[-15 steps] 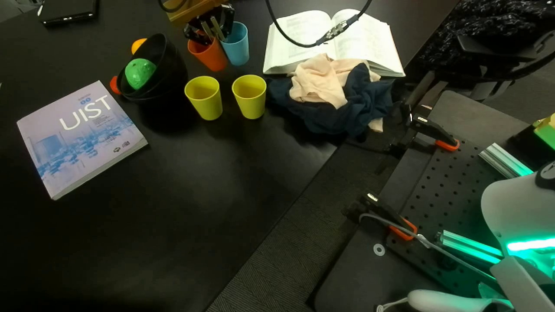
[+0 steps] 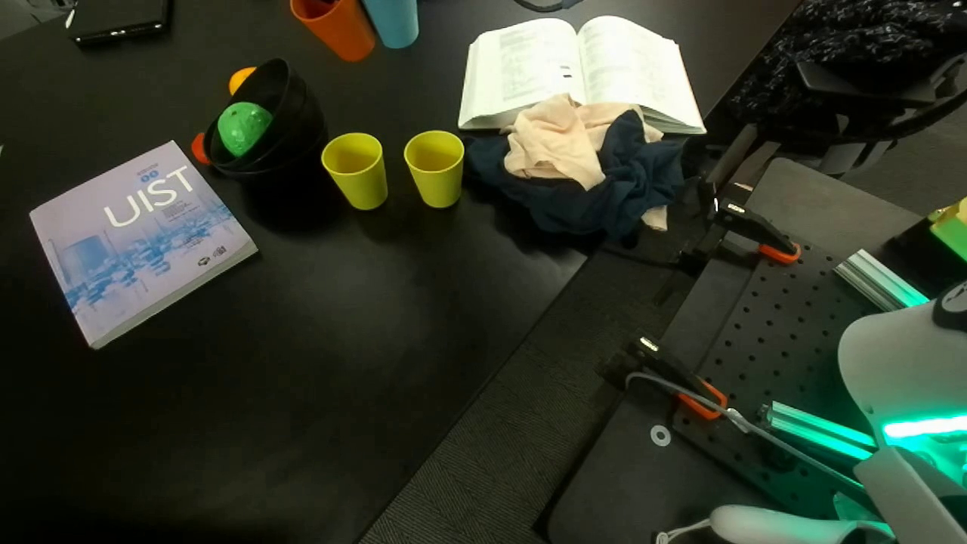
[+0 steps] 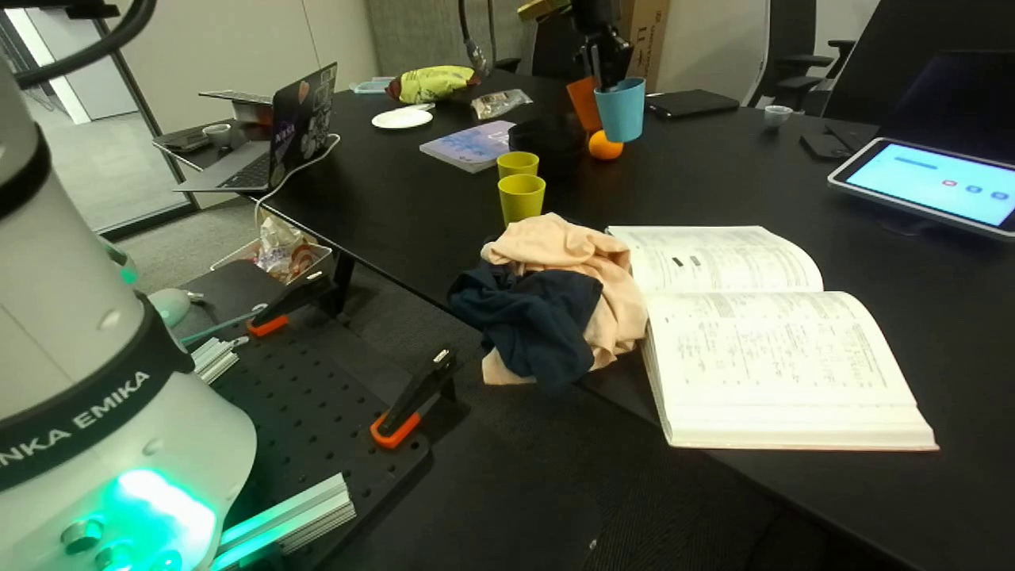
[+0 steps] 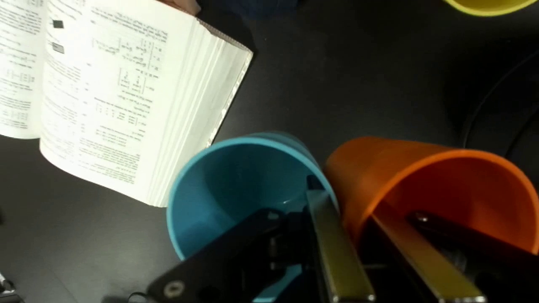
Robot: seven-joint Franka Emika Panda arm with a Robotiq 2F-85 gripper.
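Observation:
A blue cup (image 4: 227, 176) and an orange cup (image 4: 374, 161) hang side by side in the wrist view, mouths toward the camera. My gripper is shut on their adjoining walls, one finger inside each cup. In exterior view 2 the blue cup (image 3: 620, 109) hangs below the gripper (image 3: 606, 81), above the table, with the orange cup (image 3: 585, 103) partly behind it. Exterior view 1 shows the orange cup (image 2: 337, 29) and blue cup (image 2: 394, 20) at its top edge; the gripper is out of that frame.
Two yellow cups (image 2: 356, 172) stand near the black bowls (image 2: 295, 118), which hold a green item (image 2: 242, 128). An open book (image 2: 580, 68) and crumpled cloths (image 2: 580, 163) lie to their right. The UIST book (image 2: 140, 236) is left; the table's front middle is clear.
Both cups have moved together toward the top of exterior view 1, away from the yellow cups.

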